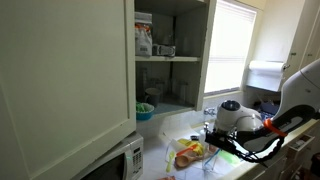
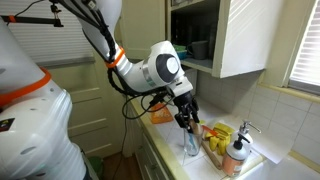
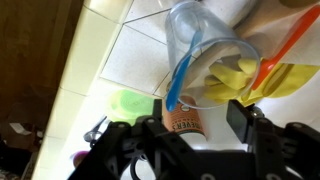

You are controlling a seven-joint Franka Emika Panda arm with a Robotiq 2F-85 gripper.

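A clear cup with a blue-handled utensil leaning in it fills the middle of the wrist view. In exterior view 2 the same cup stands near the counter's front edge, just under my gripper. Seen from the wrist, my gripper is part open, its dark fingers well apart. The blue handle's end lies in the gap, nearer the left finger; whether it touches is unclear. In exterior view 1 the gripper is small and its fingertips are hard to make out.
An amber labelled bottle shows beyond the fingers; a pump bottle stands beside the cup. Yellow items and an orange-red utensil lie close by. A green patch is on the counter. An upper cabinet hangs above.
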